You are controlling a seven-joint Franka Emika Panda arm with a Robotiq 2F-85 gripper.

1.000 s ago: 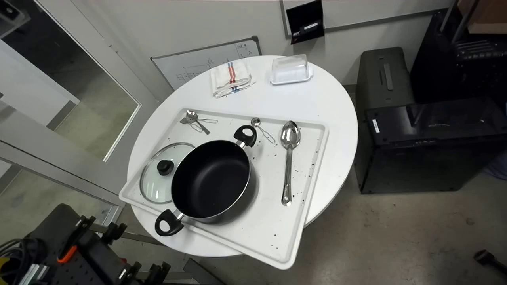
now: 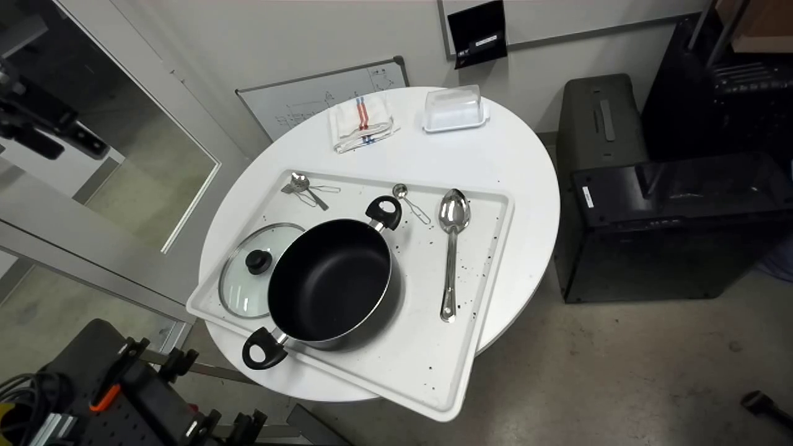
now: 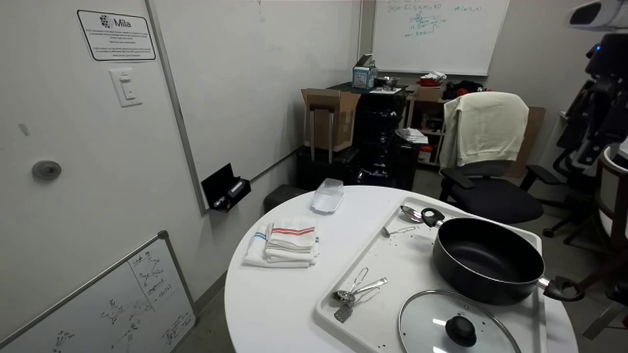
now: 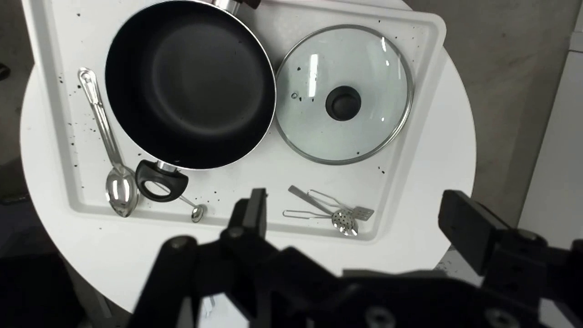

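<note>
My gripper is open high above the table, its two black fingers wide apart with nothing between them. In exterior view 1 the gripper [image 2: 78,148] shows at the upper left, clear of the table. A black two-handled pot [image 2: 331,282], empty, stands on the white tray [image 2: 416,371]. Next to it lies a glass lid [image 4: 377,87] with a black knob. A large steel spoon [image 2: 451,253] lies on the tray's other side. Small utensils [image 4: 341,218] lie in a cluster by the tray's edge, and a small ladle [image 4: 197,212] lies near one pot handle.
A folded striped towel [image 3: 288,244] and a clear-covered butter dish [image 3: 327,197] rest on the white round table beyond the tray. The table [image 2: 513,163] is bare between the dish and the tray. Black cases [image 2: 669,230] stand on the floor beside it.
My gripper has come further into exterior view 1 at the upper left, reaching lower and more to the right. The things on the table have not moved.
</note>
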